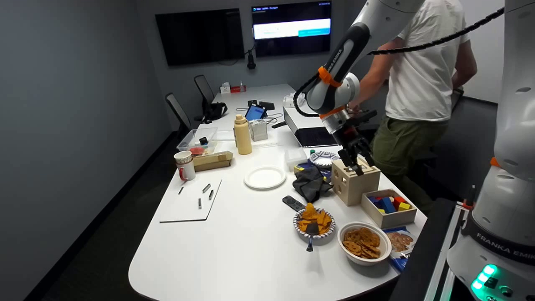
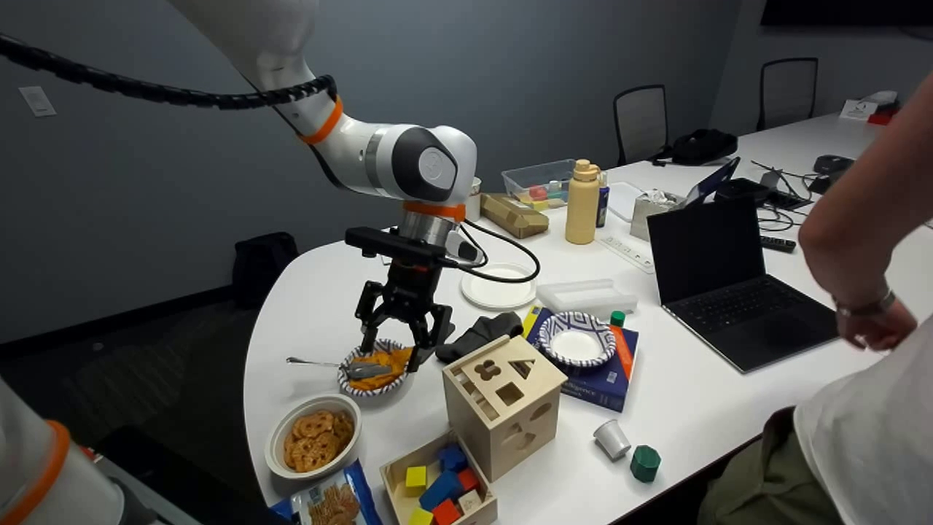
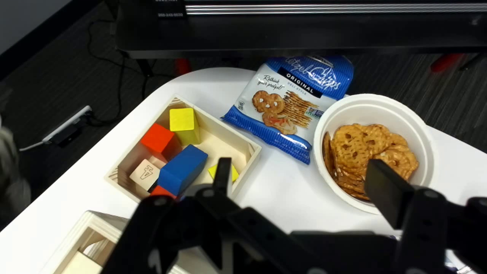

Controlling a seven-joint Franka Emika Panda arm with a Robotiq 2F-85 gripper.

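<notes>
My gripper [image 2: 391, 347] stands open above the table, its two fingers wide apart with nothing between them. In the wrist view the left finger [image 3: 222, 176] overlaps the edge of a wooden tray [image 3: 230, 131] of coloured blocks, and the right one covers part of a white bowl [image 3: 326, 180] of pretzel crisps. A wooden shape-sorter box [image 2: 495, 442] stands beside that tray. A patterned bowl [image 1: 298, 231] holds orange chips and a dark utensil [image 1: 311, 229]. Blue, red and yellow blocks lie in the tray, among them a blue block [image 3: 183, 169].
A pretzel bag [image 3: 285, 107] lies between tray and bowl. Behind the sorter are a dark cloth [image 1: 312, 184], a book [image 2: 603, 388] with a patterned bowl, and a laptop [image 2: 743, 297]. A person [image 1: 426, 65] stands beside the table. The table's front left is clear.
</notes>
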